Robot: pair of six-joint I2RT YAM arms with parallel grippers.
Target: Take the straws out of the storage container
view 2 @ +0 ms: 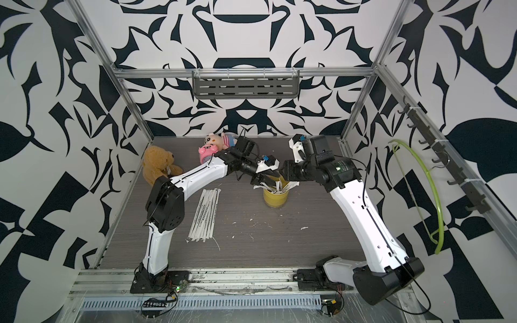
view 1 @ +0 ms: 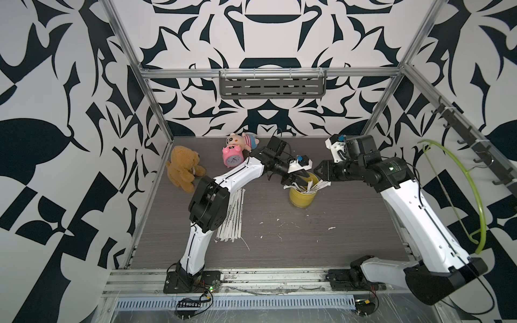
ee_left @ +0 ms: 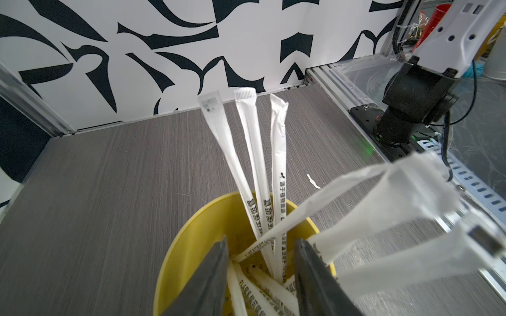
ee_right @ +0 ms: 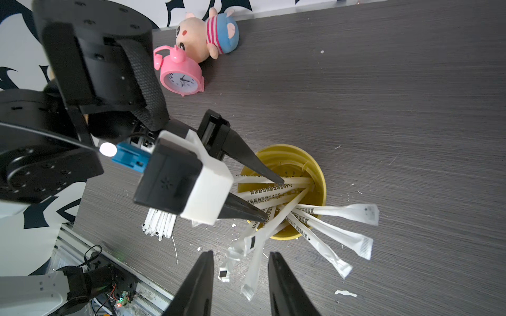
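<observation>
Several paper-wrapped straws (ee_right: pixel 337 237) lean out over the rim of the yellow round container (view 1: pixel 302 200), fanning to different sides. My left gripper reaches in at the container's mouth, its fingers apart, with straws lying beneath and between the fingertips in the right wrist view; none looks clamped. In the left wrist view its fingers (ee_left: pixel 210 279) frame straws inside the container. Held apart, the fingers of my right gripper are well above the container, clear of the straws. A bundle of wrapped straws (view 1: pixel 231 215) lies on the table.
A brown teddy bear (view 1: pixel 184 168), a pink alarm clock (view 1: pixel 233 156) and a plush toy (ee_right: pixel 208 35) stand to the left and back. Small paper scraps (ee_right: pixel 345 292) dot the table. The front right tabletop is mostly clear.
</observation>
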